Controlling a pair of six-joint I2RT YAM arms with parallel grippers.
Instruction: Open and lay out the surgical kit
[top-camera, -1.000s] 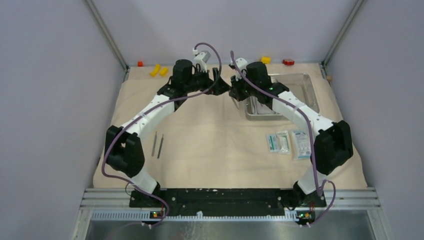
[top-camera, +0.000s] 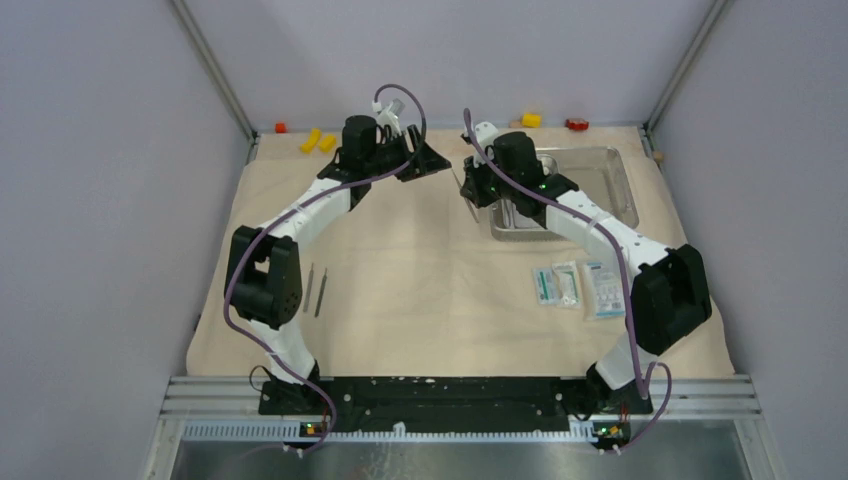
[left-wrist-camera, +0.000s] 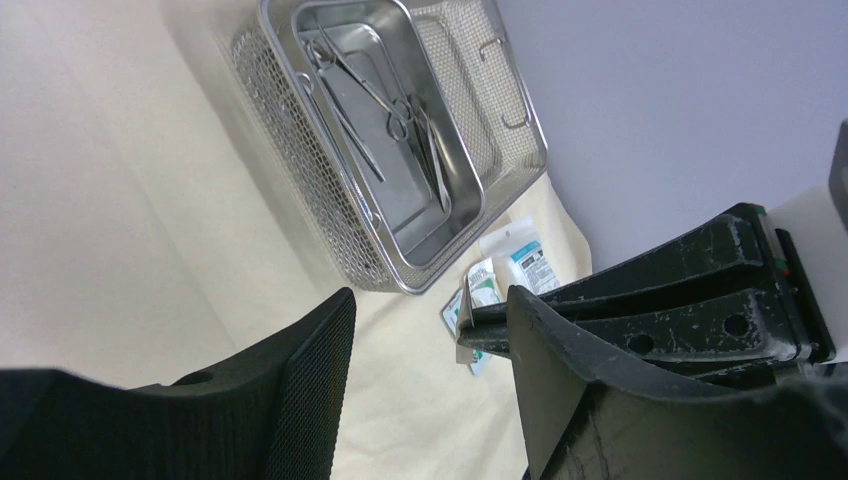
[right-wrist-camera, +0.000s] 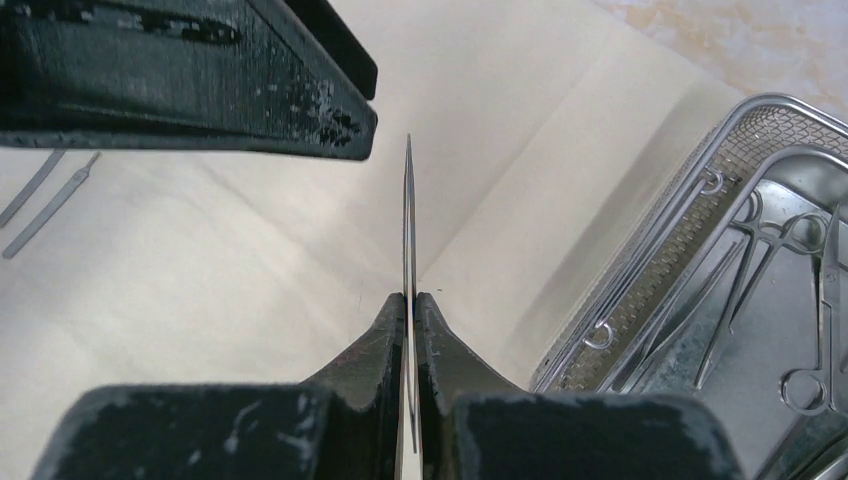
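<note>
My right gripper is shut on slim metal tweezers (right-wrist-camera: 409, 225), seen edge-on, their ends showing above and below the fingertips. From above, part of the tweezers (top-camera: 473, 211) shows beside the right gripper (top-camera: 466, 190), over the cloth left of the tray. My left gripper (top-camera: 447, 166) faces it, a small gap away; in its wrist view the fingers (left-wrist-camera: 318, 350) stand apart with nothing between them. The steel tray (left-wrist-camera: 465, 160) holds scissors and clamps (left-wrist-camera: 365, 80). Two slender instruments (top-camera: 321, 293) lie on the cloth at left.
Several sealed packets (top-camera: 567, 285) lie in front of the mesh basket (top-camera: 520, 236). Yellow blocks (top-camera: 311, 140) and a red piece (top-camera: 577, 124) sit along the back edge. The cloth's centre (top-camera: 420, 290) is clear.
My left gripper has drawn back to the left, opening a gap to the right gripper. More of the tweezers now shows between them.
</note>
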